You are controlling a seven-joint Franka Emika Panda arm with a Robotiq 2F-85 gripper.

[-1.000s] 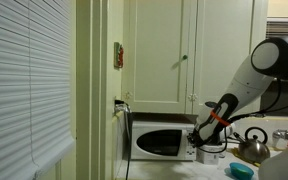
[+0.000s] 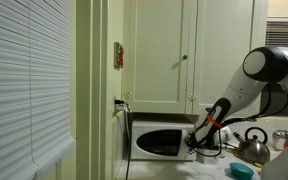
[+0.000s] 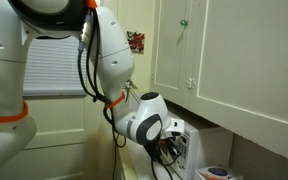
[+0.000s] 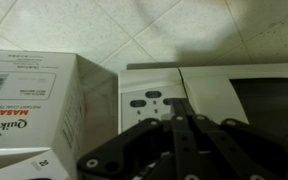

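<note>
A white microwave (image 2: 162, 140) with a dark window stands on the counter under the cabinets. My gripper is shut, nothing showing between its fingers. In the wrist view its tips are over the microwave's control panel (image 4: 150, 106), close to the seam with the door; whether they touch it cannot be told. The first exterior view has the gripper (image 2: 192, 143) at the microwave's right end. From the other side, the gripper (image 3: 166, 152) appears in front of the microwave (image 3: 206, 145).
A Quik Tea masala box (image 4: 29, 105) stands left of the panel in the wrist view. A kettle (image 2: 252, 147) and a teal bowl (image 2: 241, 171) are on the right of the counter. Cabinets (image 2: 156, 55) hang overhead.
The arm has shifted slightly, its wrist now a little lower and farther left. The gripper stays by the right end of the microwave, which looks unchanged.
</note>
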